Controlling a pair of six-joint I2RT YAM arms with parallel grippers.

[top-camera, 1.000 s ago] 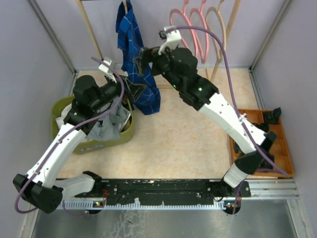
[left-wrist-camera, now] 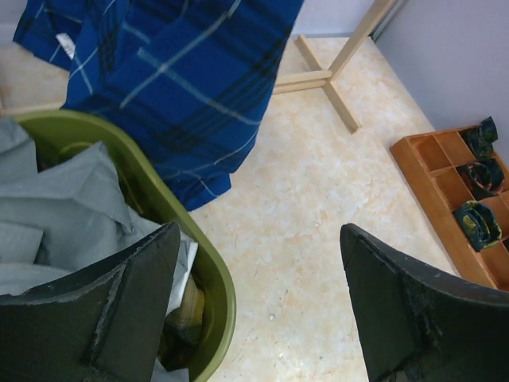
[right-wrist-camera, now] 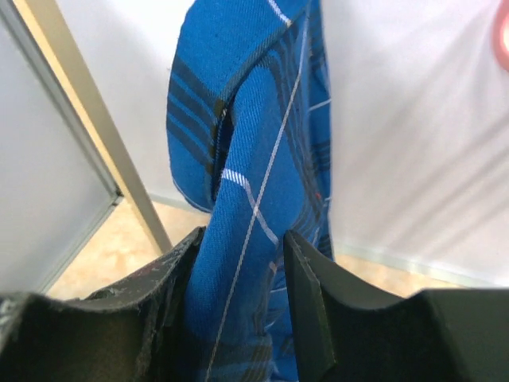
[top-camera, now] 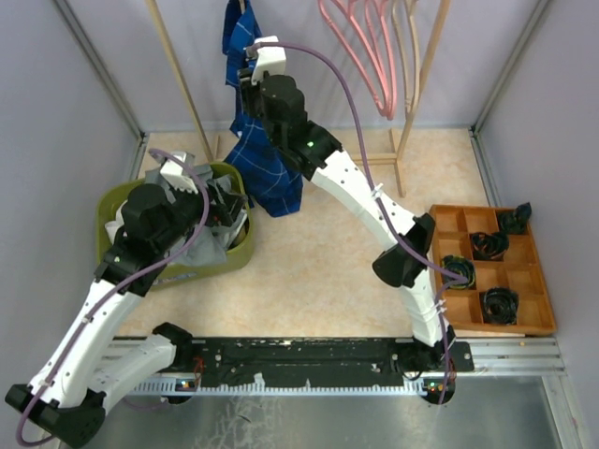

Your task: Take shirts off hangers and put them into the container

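The blue plaid shirt [top-camera: 265,178] hangs at the back left, its lower part beside the green tub. Only a small bit of its hanger [top-camera: 242,6] shows at the top edge; the rest is hidden. My right gripper is at the shirt's upper part, its fingers [right-wrist-camera: 298,263] apart on either side of a fold of the shirt [right-wrist-camera: 246,191]. Over the tub, lower than the right one, my left gripper stands open and empty. In the left wrist view, the shirt [left-wrist-camera: 175,87] hangs beyond its fingertips.
The green tub [top-camera: 245,249] holds grey cloth [top-camera: 201,251]. Pink hangers [top-camera: 379,65] hang right of the shirt on a rack with wooden posts [top-camera: 426,75]. A wooden divided box [top-camera: 522,313] with rolled dark items stands at the right. Mid-floor is clear.
My right gripper has moved left and back onto the upper shirt. The left gripper has drawn back from the shirt, toward the lower left.
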